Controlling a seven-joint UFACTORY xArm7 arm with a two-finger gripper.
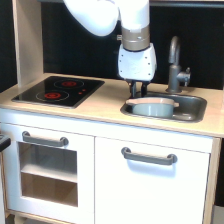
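Note:
My gripper holds a grey-green pan or bowl (153, 109) over the dark sink (188, 110) on the right of the counter, its inner side hidden. A tan strip runs along its upper edge. My gripper (138, 91) points down over the sink's left rear, close to the left end of the pan. Its dark fingers are small and blurred, so their spacing can't be made out.
Behind the sink rises a dark tap (175, 66). To the left is a black hob (60, 92) with red-ringed burners and nothing on it. The wooden counter (103, 108) between hob and sink is bare. Below are white cabinets with grey handles.

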